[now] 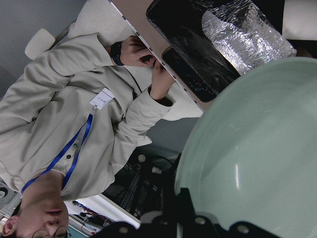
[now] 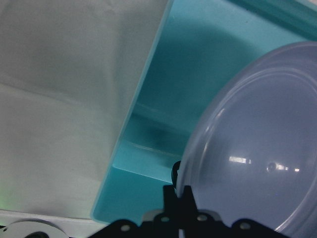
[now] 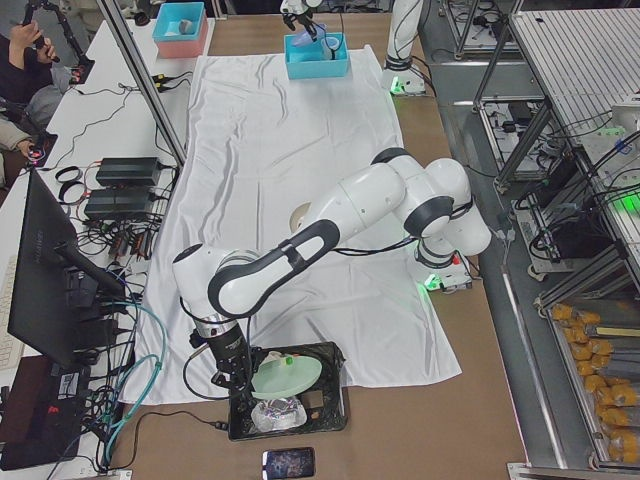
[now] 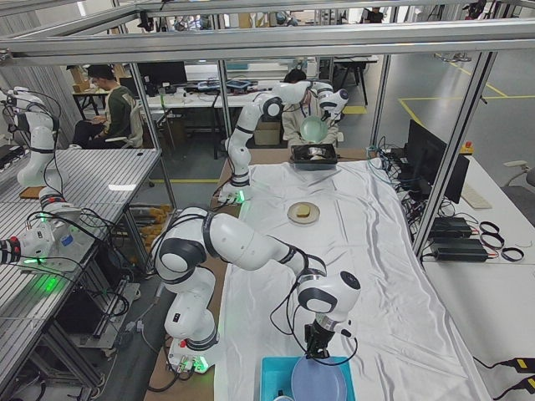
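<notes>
My left gripper (image 3: 245,370) is shut on a pale green plate (image 3: 290,372), held over a black crate (image 3: 333,410) with crumpled foil (image 3: 280,414); the left wrist view shows the plate filling its right side. My right gripper (image 4: 317,342) is shut on a lavender translucent plate (image 4: 319,384), over a turquoise bin (image 4: 272,378) at the other end of the table; in the right wrist view the plate covers the bin's right part.
A small plate (image 4: 303,213) with a yellow item lies mid-cloth, partly hidden by my left arm in the camera left view. The white cloth (image 4: 351,234) is otherwise clear. A seated person (image 1: 69,119) is close beyond the crate, beside a phone (image 3: 288,462).
</notes>
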